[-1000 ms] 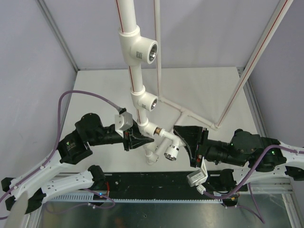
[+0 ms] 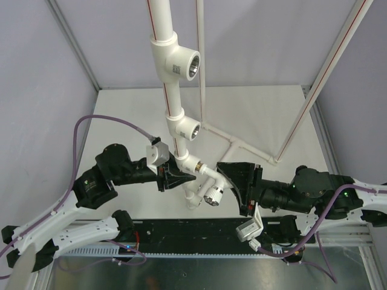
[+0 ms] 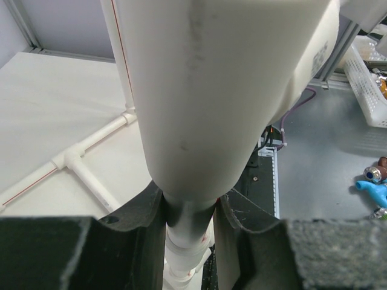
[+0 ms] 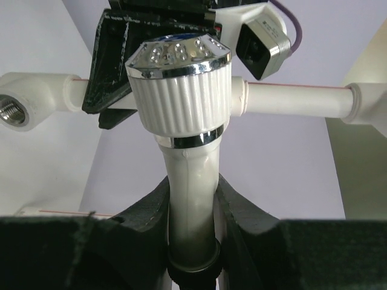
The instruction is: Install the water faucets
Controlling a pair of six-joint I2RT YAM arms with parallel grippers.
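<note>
A tall white pipe stand carries several tee sockets facing right. My left gripper is shut on the pipe just below the lowest tee; the left wrist view shows the pipe between its fingers. A white faucet meets that tee's mouth, with some brass thread showing at the joint. My right gripper is shut on the faucet's body. In the right wrist view the faucet body sits between the fingers, below a ribbed white knob with a chrome rim.
Two threaded tee sockets, a middle one and an upper one, stand empty above. White base pipes run across the board behind. At the right of the left wrist view are a white basket and a blue-handled fitting.
My right gripper and the faucet have shifted slightly left, toward the lowest tee, and less brass thread seems to show. The left arm has stayed still.
</note>
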